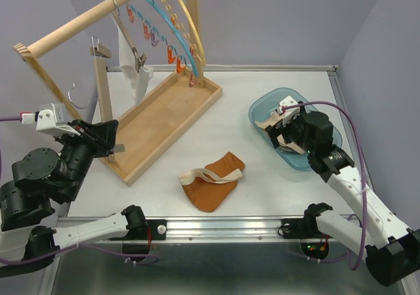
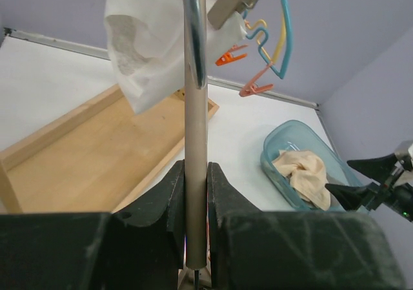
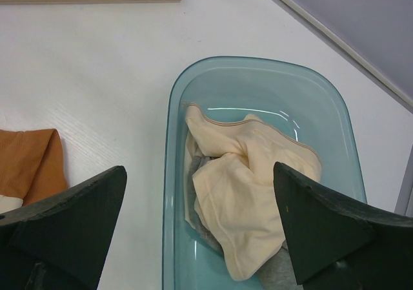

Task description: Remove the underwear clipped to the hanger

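Observation:
My left gripper [image 1: 109,140] is closed round the bar of a wooden hanger [image 1: 102,88], its fingers on both sides of it. The bar stands nearly upright, close to the rack's left post, with a metal clip at its upper end and its hook to the left. No cloth shows on this bar. Brown underwear [image 1: 213,188] with a cream waistband lies spread on the white table, apart from both grippers. Over the blue bin my right gripper stands open, nothing between its fingers.
A wooden rack [image 1: 172,125] carries a clipped white cloth [image 1: 134,71] and coloured hangers with clips [image 1: 172,55]. Cream cloth [image 3: 242,186] and something grey lie in the blue bin [image 1: 262,104]. Free table lies between rack and bin.

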